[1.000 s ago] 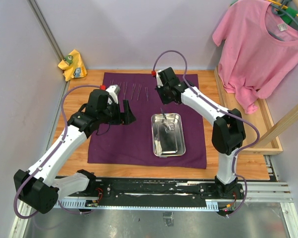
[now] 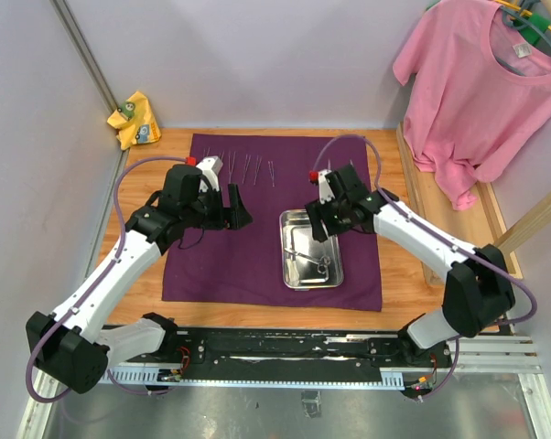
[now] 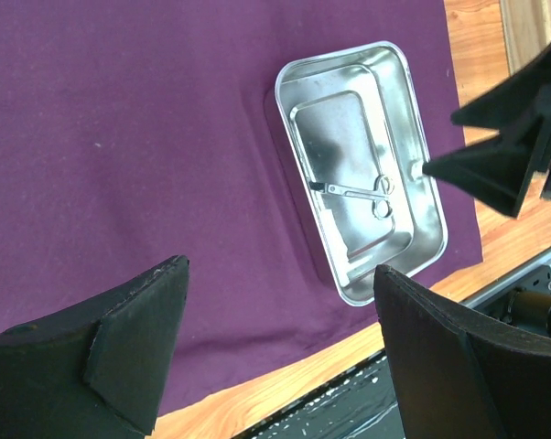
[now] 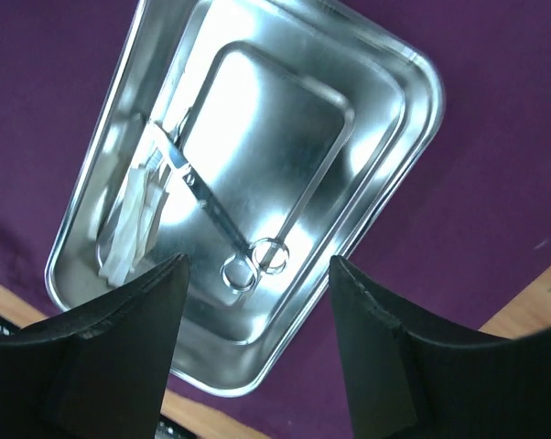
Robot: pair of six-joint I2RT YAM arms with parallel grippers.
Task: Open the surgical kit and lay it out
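Note:
A steel tray (image 2: 315,283) lies on the purple cloth (image 2: 230,274). Inside it rest silver scissors (image 4: 207,206), loops toward one long side, and white strips (image 4: 127,227) along the other long side. My right gripper hovers over the tray with its fingers apart and nothing between them; the scissor loops show below the gap. Left of the tray, above bare cloth, my left gripper (image 2: 232,216) is open and empty. Several slim instruments (image 2: 258,169) stand out in a row on the back of the cloth.
Bare cloth lies left of the tray. A yellow bag (image 2: 136,121) is at the back left corner. At the right are a wooden rack (image 2: 484,215) and a hanging pink shirt (image 2: 481,82).
The scissors came down from a tilted position at the tray's back edge to lie inside it. My right arm moved from the cloth's back toward the tray. The left arm stayed still.

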